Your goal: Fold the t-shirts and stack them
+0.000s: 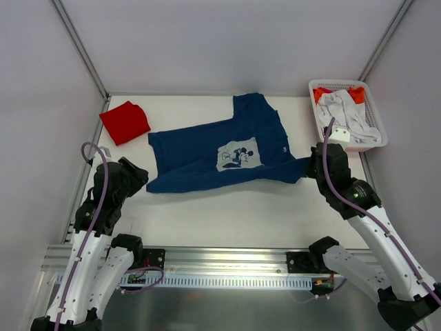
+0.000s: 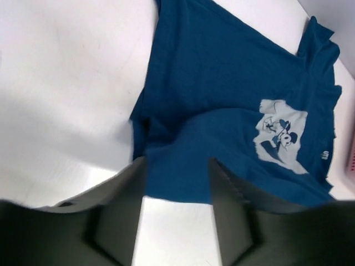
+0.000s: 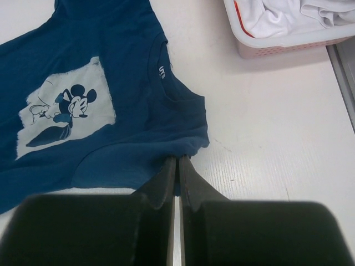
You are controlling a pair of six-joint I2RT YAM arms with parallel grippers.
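Observation:
A navy t-shirt (image 1: 189,145) with a white cartoon print (image 1: 238,154) lies across the middle of the table, its near side partly folded over. At its right near corner, my right gripper is shut on the sleeve cloth. My left gripper stands open near the left hem, its fingers (image 2: 128,191) blurred and apart; whether cloth touches them cannot be made out. At the back left rests a folded red t-shirt (image 1: 125,123).
A white basket (image 1: 374,114) holding white and orange clothes stands at the back right, close to the right arm. Bare table (image 1: 227,221) stretches in front of the navy shirt.

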